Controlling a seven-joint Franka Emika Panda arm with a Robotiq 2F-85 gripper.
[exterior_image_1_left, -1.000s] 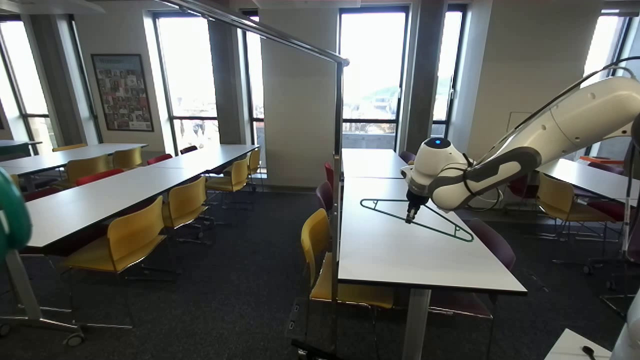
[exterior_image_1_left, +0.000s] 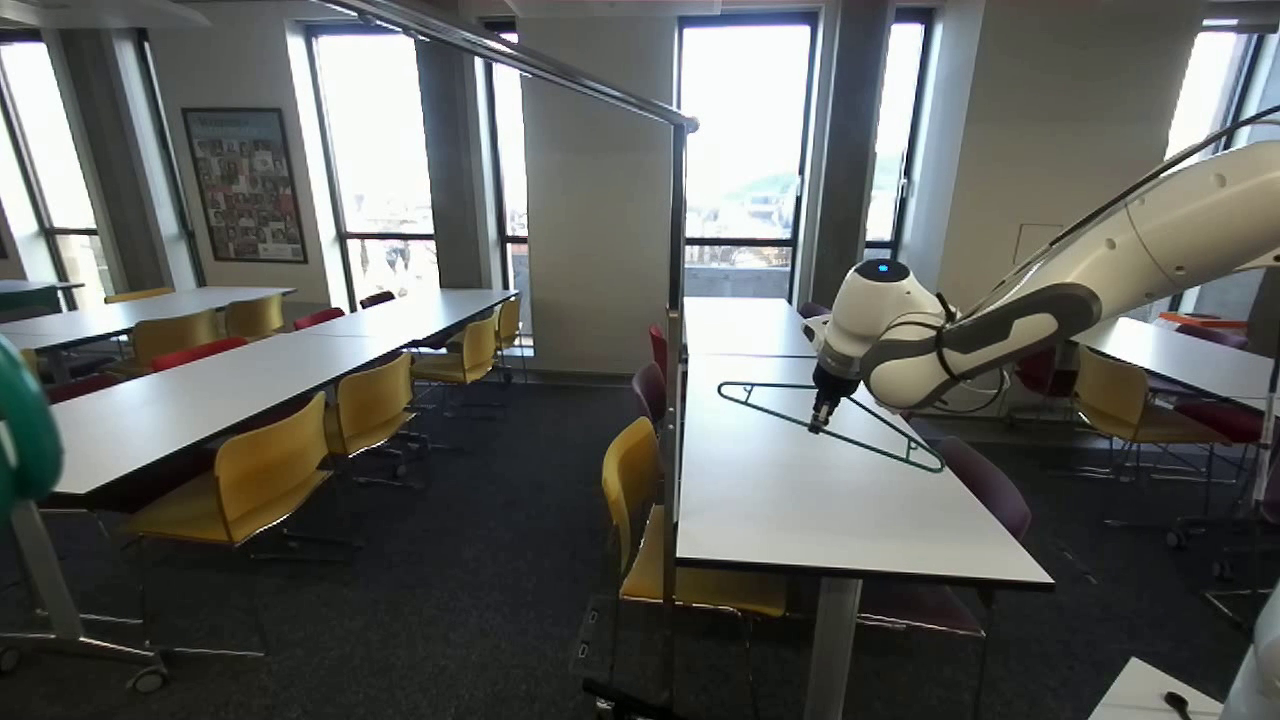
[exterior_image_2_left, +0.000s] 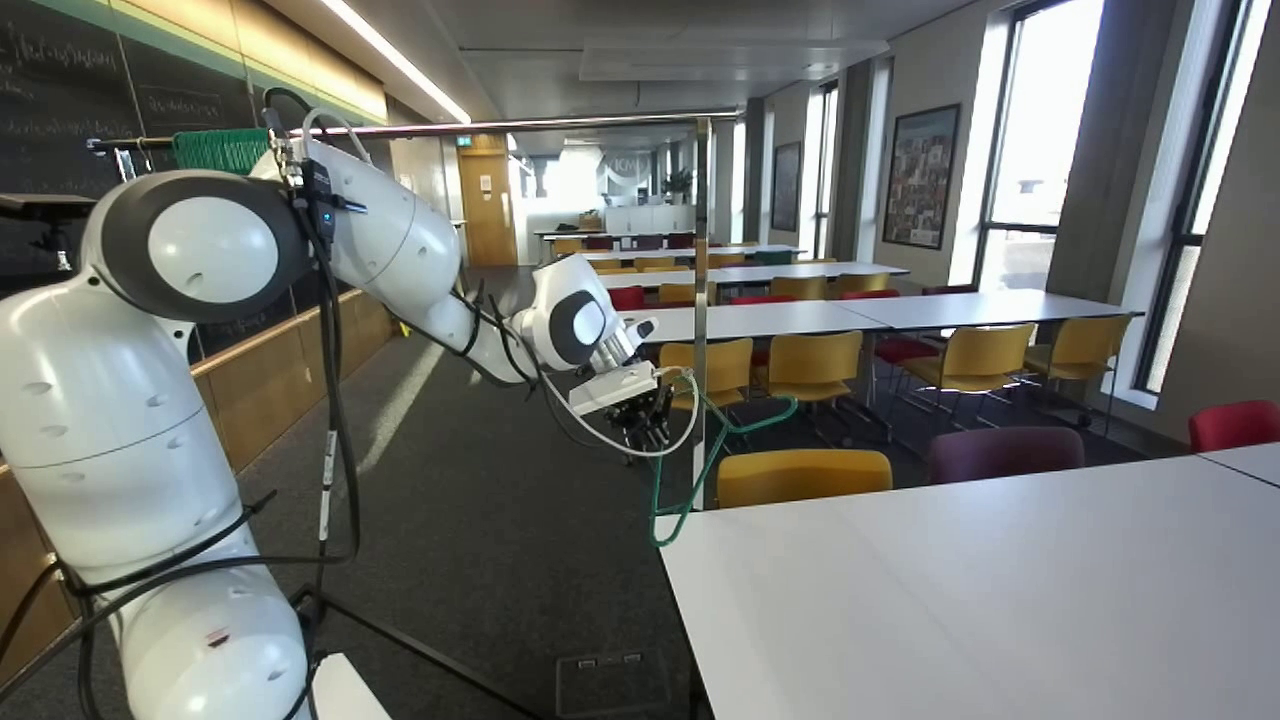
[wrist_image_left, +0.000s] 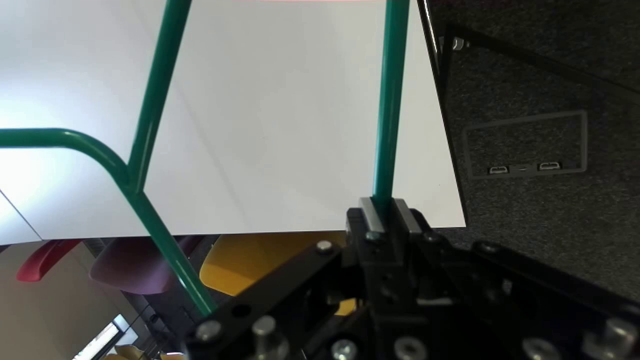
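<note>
A green hanger (exterior_image_1_left: 768, 410) is gripped in the air over the white table (exterior_image_1_left: 792, 516). In exterior view 1 my gripper (exterior_image_1_left: 821, 422) points down, shut on one of the hanger's long bars. The wrist view shows a green bar (wrist_image_left: 393, 102) running straight into the gap between the finger pads, where my gripper closes on it. Another part of the frame, with a branching strut (wrist_image_left: 157, 90), spreads to the left. Exterior view 2 has the hanger (exterior_image_2_left: 710, 462) tilted beside the table corner, partly behind a white cable and my gripper (exterior_image_2_left: 654, 430).
A metal clothes rack stands close by, its upright post (exterior_image_1_left: 678, 264) left of the table and its rail (exterior_image_2_left: 540, 125) overhead. Several green hangers (exterior_image_2_left: 222, 149) hang at the rail's far left. A yellow, a purple and a red chair line the table's left side. The tabletop looks bare.
My gripper and the hanger have risen slightly. The hanger stays held, and the table and rack have not moved.
</note>
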